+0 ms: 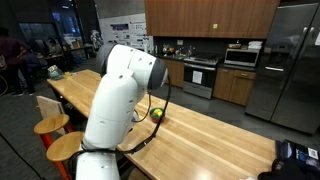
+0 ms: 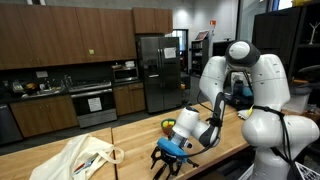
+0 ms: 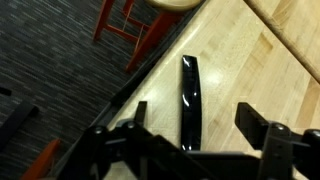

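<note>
A slim black strip-like object (image 3: 191, 105) lies lengthwise on the light wooden table, in the middle of the wrist view. My gripper is above it, with dark fingers (image 3: 258, 131) standing well apart on either side and no contact showing. The object's near end runs down behind the gripper's body. In exterior view 2 the gripper (image 2: 170, 148) points down over the table near its front; there the black object cannot be made out clearly. Exterior view 1 has the gripper mostly hidden behind the arm.
A bowl with colourful contents (image 1: 157, 115) stands on the table near the arm. White cloth (image 2: 85, 158) lies at the left in exterior view 2. Stools (image 1: 66, 147) stand beside the table edge.
</note>
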